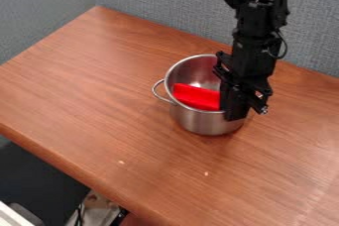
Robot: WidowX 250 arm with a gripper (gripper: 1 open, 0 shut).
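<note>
A steel pot [201, 120] with a wire side handle stands on the wooden table, right of centre. A red rectangular block [195, 95] lies inside it. My black gripper [231, 103] reaches down at the pot's right side, over the rim, at the right end of the red object. Its fingertips are dark and partly hidden, so whether anything is between them is hard to make out.
The wooden table [93, 101] is clear to the left and front of the pot. A grey padded wall [159, 12] runs behind. Dark floor and some equipment show past the table's front-left edge.
</note>
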